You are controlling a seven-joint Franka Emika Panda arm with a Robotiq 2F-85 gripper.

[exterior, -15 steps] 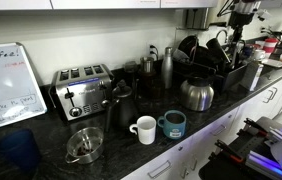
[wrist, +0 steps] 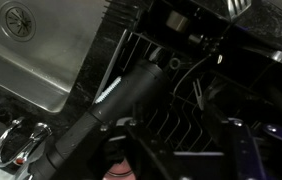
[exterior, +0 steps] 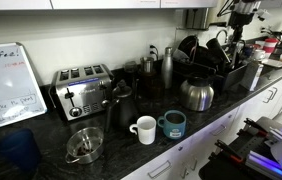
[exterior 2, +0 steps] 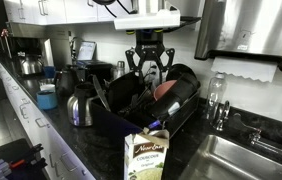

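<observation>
Above the black dish rack (exterior 2: 123,126), my gripper (exterior 2: 151,73) points downward with its fingers spread and nothing between them. The rack holds dark pans and a black cylindrical item (wrist: 131,88), which lies tilted across the wrist view. A fork (wrist: 238,8) shows at the top edge of that view. Much of the rack's inside is too dark to make out. In exterior view 1 the rack (exterior: 247,77) and the arm are at the far right, partly crowded by other objects.
A couscous box (exterior 2: 144,158) stands in front of the rack, and a steel sink (exterior 2: 226,158) lies beside it. Along the counter are a kettle (exterior: 196,94), a white mug (exterior: 146,129), a teal mug (exterior: 172,124), a toaster (exterior: 82,91) and a glass bowl (exterior: 84,146).
</observation>
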